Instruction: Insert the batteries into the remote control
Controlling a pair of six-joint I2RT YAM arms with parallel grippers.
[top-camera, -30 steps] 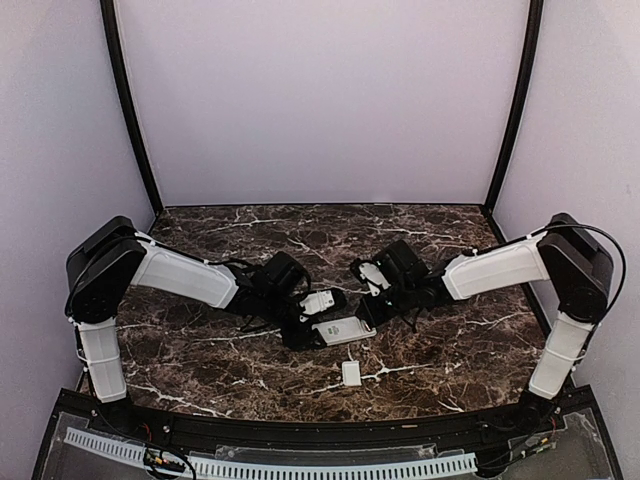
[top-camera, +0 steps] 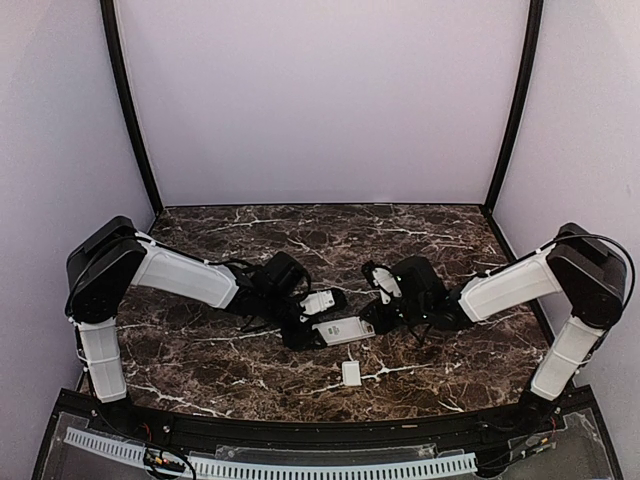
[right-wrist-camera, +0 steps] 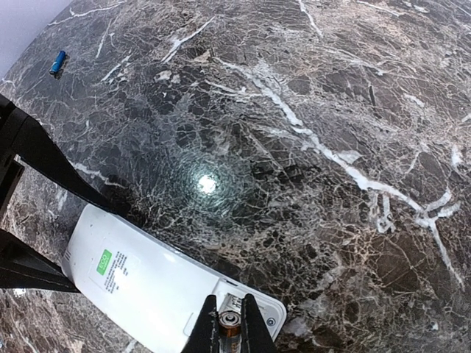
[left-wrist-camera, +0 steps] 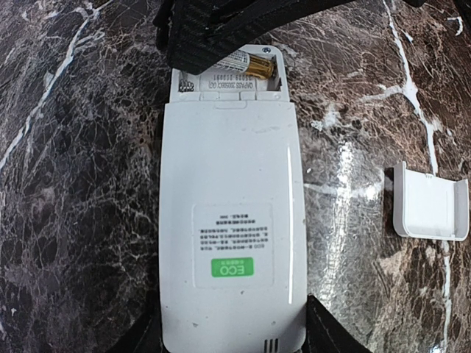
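Observation:
The white remote control (left-wrist-camera: 232,162) lies back side up, its battery compartment (left-wrist-camera: 228,84) uncovered at the far end. My left gripper is shut on the remote's other end, one finger against each long side. At the compartment, my right gripper is shut on a battery (right-wrist-camera: 229,321) with a copper-gold end. From the left wrist view, this battery (left-wrist-camera: 259,67) appears crosswise over the compartment, gold end near its right side wall. A black finger (left-wrist-camera: 213,44) hides its other end, so how deep it sits cannot be told.
The white battery cover (left-wrist-camera: 430,204) rests apart on the marble table, nearer the front edge in the top view (top-camera: 351,373). A blue battery (right-wrist-camera: 58,62) lies farther off in the right wrist view. Much of the table around is bare.
My right gripper has shifted slightly toward the front and right over the remote's compartment end. The left arm, remote and cover look unmoved.

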